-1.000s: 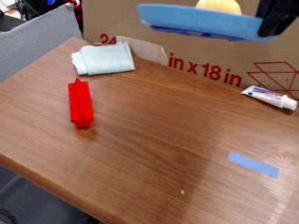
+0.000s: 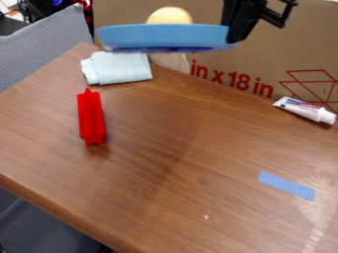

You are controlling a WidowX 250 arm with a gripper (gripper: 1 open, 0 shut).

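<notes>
My black gripper (image 2: 240, 22) is at the top right, closed on the edge of a blue tray-like object (image 2: 161, 37), which it holds aloft over the back of the table. On the blue object, a pale yellow round thing (image 2: 169, 16) is partly visible. A folded light blue cloth (image 2: 117, 67) lies at the back left of the wooden table (image 2: 172, 168). A red elongated object (image 2: 91, 119) lies at the left, and a white tube (image 2: 305, 109) at the back right.
A cardboard box wall (image 2: 251, 64) runs along the back. A grey bin or padded wall (image 2: 38, 49) borders the left. A strip of blue tape (image 2: 287, 185) is on the right. The middle of the table is clear.
The gripper and the blue object have moved left over the last second, uncovering more of the box at the upper right.
</notes>
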